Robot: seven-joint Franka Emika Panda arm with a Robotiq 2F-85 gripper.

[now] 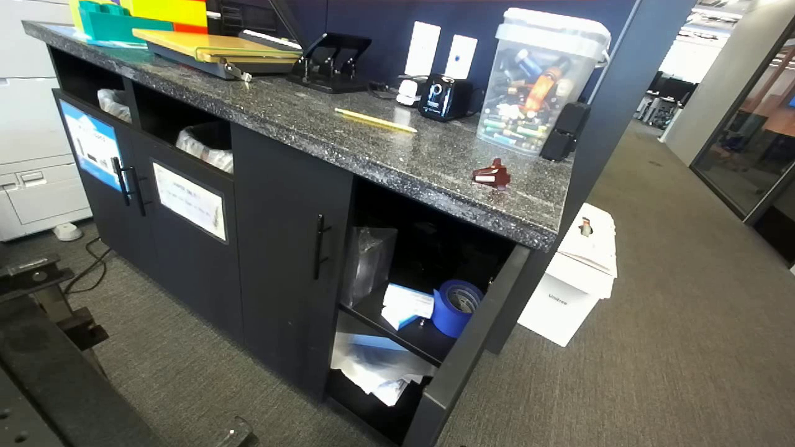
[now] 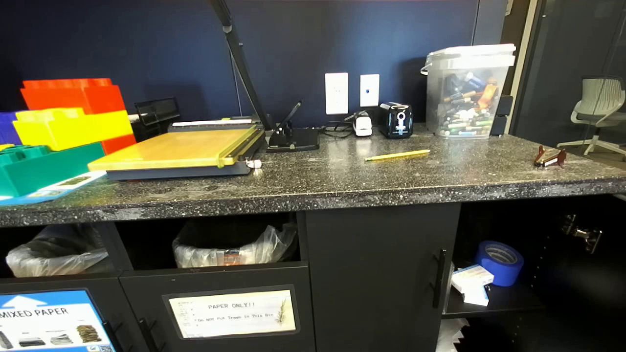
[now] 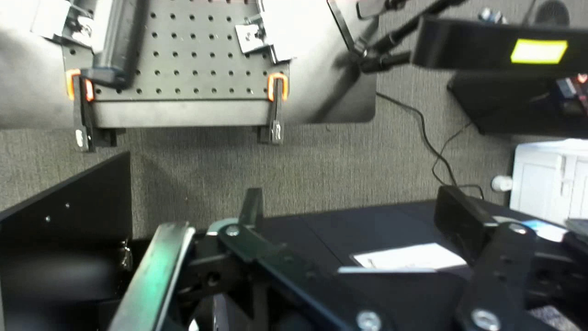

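Note:
My gripper stands open in the wrist view, its two dark fingers wide apart with only carpet and cabinet front seen between them. It does not show clearly in either exterior view. The right-hand cabinet is open, its black door (image 1: 469,343) swung outward. On the upper shelf sit a roll of blue tape (image 1: 452,311) and small white-and-blue boxes (image 2: 473,281). Above, on the speckled counter (image 2: 352,182), lie a yellow pencil (image 2: 397,155) and a dark red staple remover (image 2: 549,157).
A clear battery bucket (image 2: 466,94), a black sharpener (image 2: 396,121), a yellow paper cutter (image 2: 176,149) and big toy bricks (image 2: 70,129) line the counter. Its front middle is bare. A white box (image 1: 570,275) stands on the floor beyond the cabinet's end.

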